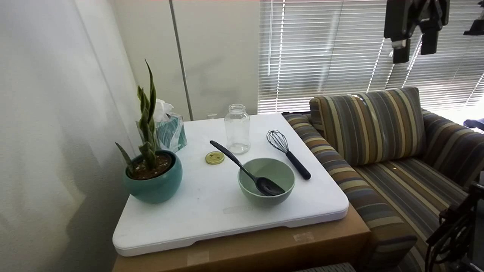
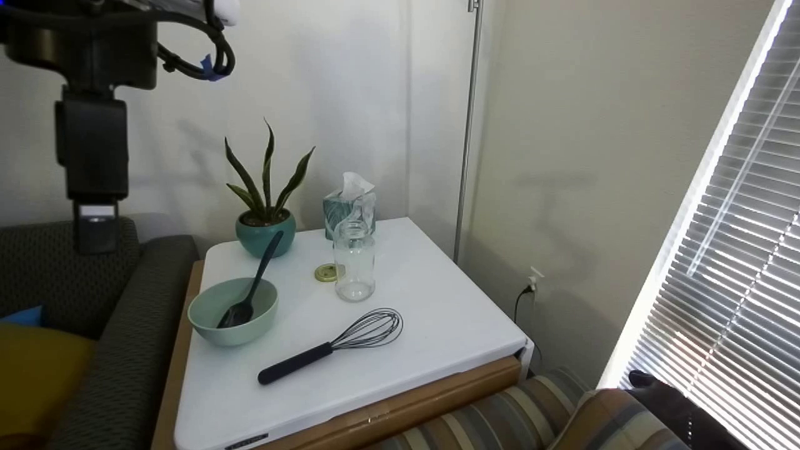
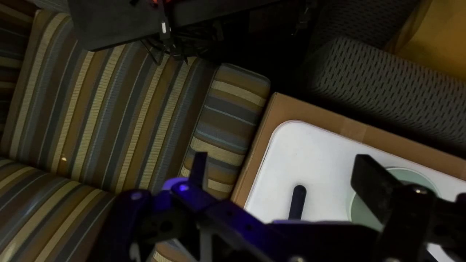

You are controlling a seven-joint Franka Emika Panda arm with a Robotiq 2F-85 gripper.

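Observation:
A green bowl [image 1: 250,188] stands on the white tabletop with a black spoon [image 1: 270,186] leaning in it, its handle over the rim. The whisk [image 1: 299,165] lies to its right in exterior view 1. Behind are a clear glass jar [image 1: 238,131], upright and without a lid, and a round yellow-green lid [image 1: 214,158] flat on the table. My gripper is open, its fingers wide apart in the wrist view with nothing held. It hangs high above and away from these things, at the upper right of exterior view 1.
A teal pot [image 1: 156,186] with a tall plant and a tissue box [image 1: 173,132] occupy the left side, near the wall. A striped armchair [image 1: 385,131] adjoins the table's right edge. Bare tabletop [image 1: 195,213] lies in front of the lid.

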